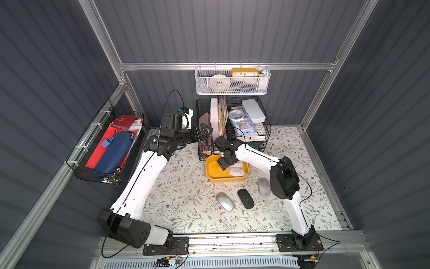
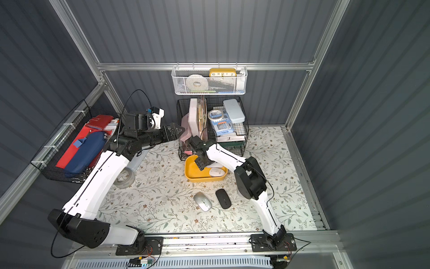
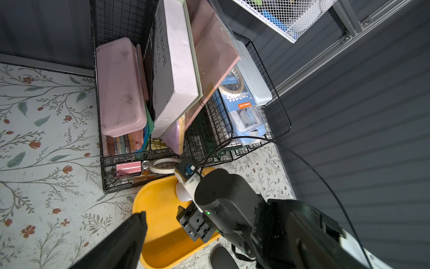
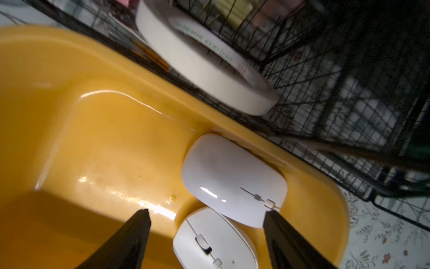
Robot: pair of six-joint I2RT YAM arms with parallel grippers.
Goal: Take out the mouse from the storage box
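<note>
Two white mice lie in the yellow storage box (image 1: 212, 171). In the right wrist view one white mouse (image 4: 233, 177) rests against the box's far wall; the other white mouse (image 4: 215, 244) touches it on the near side. Over them hangs my right gripper, its fingers apart with nothing held between them. On the table in front of the box lie a silver mouse (image 1: 225, 201), a black mouse (image 1: 245, 198) and a grey mouse (image 1: 263, 187). Up and left of the box, by the wire rack, my left gripper (image 1: 207, 133) stands open and empty.
A black wire rack (image 4: 331, 154) with boxes and books stands right behind the storage box. A roll of white tape (image 4: 201, 62) sits near the box's rim. The table's front left is clear.
</note>
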